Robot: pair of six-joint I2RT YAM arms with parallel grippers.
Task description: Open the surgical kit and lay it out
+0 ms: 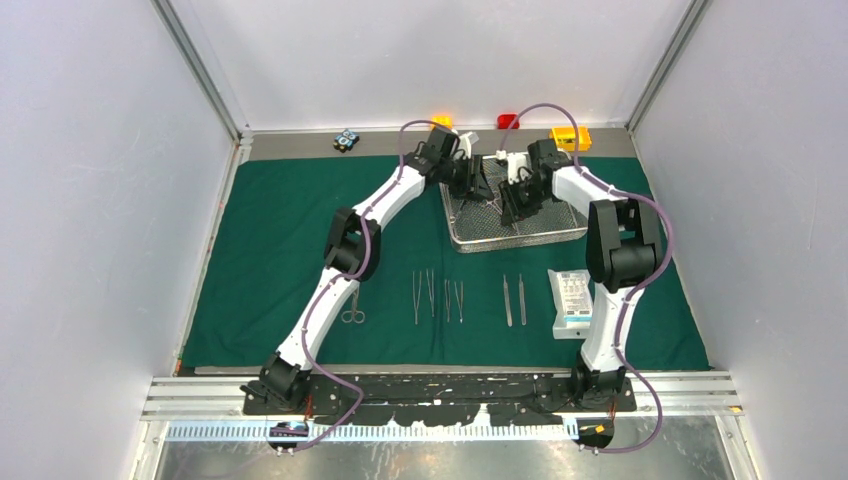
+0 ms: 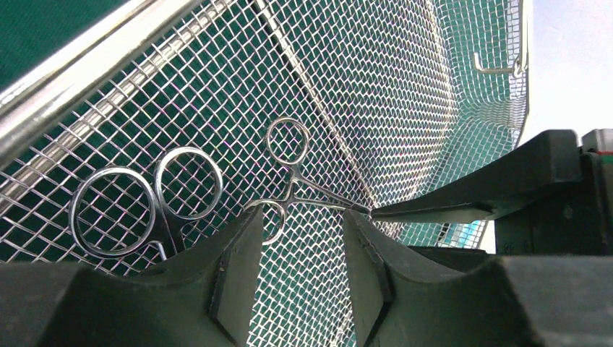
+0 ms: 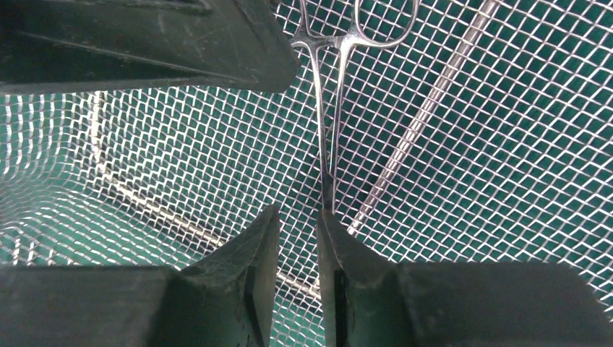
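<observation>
Both grippers are inside the wire mesh basket [image 1: 480, 246]. A slim ringed instrument [image 2: 290, 189] lies in the left wrist view, its tips against a black finger [image 2: 426, 206] of my right gripper. My left gripper has its fingertips apart near the lower ring; whether they grip anything I cannot make out. In the right wrist view, my right gripper stands part open, with the instrument's tip [image 3: 327, 189] at its right-hand finger. A larger ringed instrument [image 2: 186, 183] rests at the basket's side, partly hidden by the left fingers.
Scissors [image 1: 353, 316], several forceps-like tools [image 1: 417, 298] and two slim handles [image 1: 507, 302] lie along the front of the green cloth [image 1: 270, 230]. A white packet [image 1: 573, 300] sits at front right. Small yellow [image 1: 570, 138] and red [image 1: 508, 121] bins stand behind. The cloth's left side is clear.
</observation>
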